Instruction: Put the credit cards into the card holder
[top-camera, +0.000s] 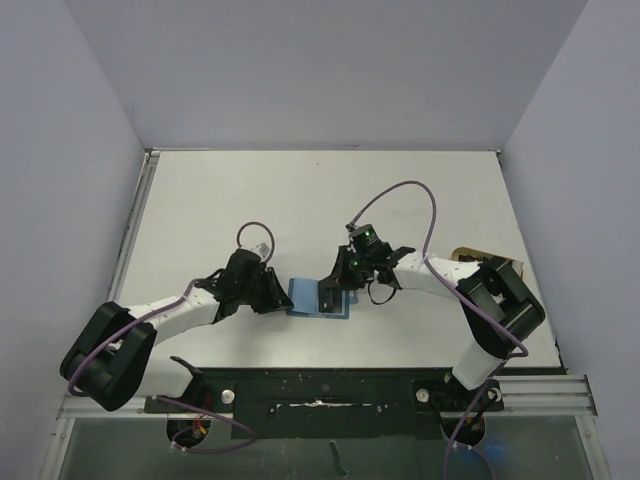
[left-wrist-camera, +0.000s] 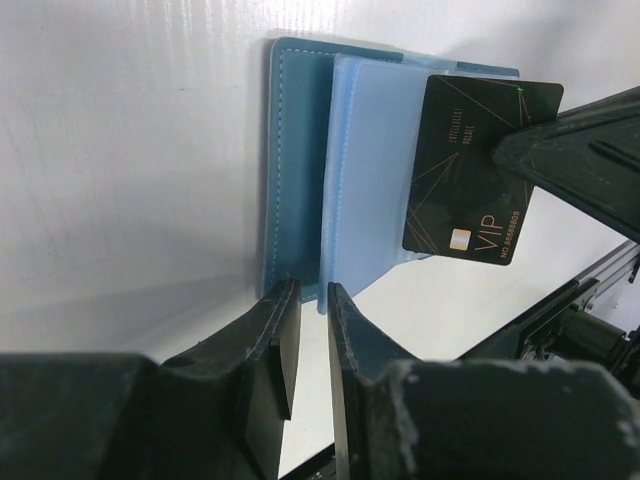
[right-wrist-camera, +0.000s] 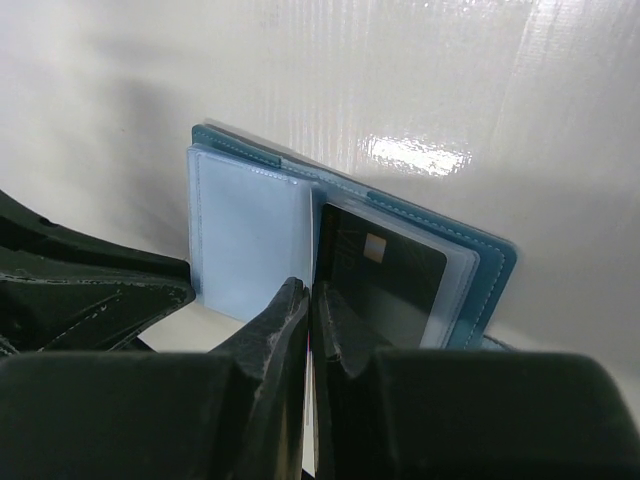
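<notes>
The open blue card holder (top-camera: 306, 294) lies flat between the arms, its pale sleeve (right-wrist-camera: 245, 230) beside a dark card inside (right-wrist-camera: 385, 280). My right gripper is shut on a black VIP card (left-wrist-camera: 470, 200), held on edge at the holder's middle. My left gripper is at the holder's left edge, fingertips at the sleeve's rim, part open with a narrow gap; whether it grips the rim is unclear.
A tan box (top-camera: 480, 255) with dark contents stands at the right, behind the right arm. The back and left of the white table are clear; the table's front edge is close below the holder.
</notes>
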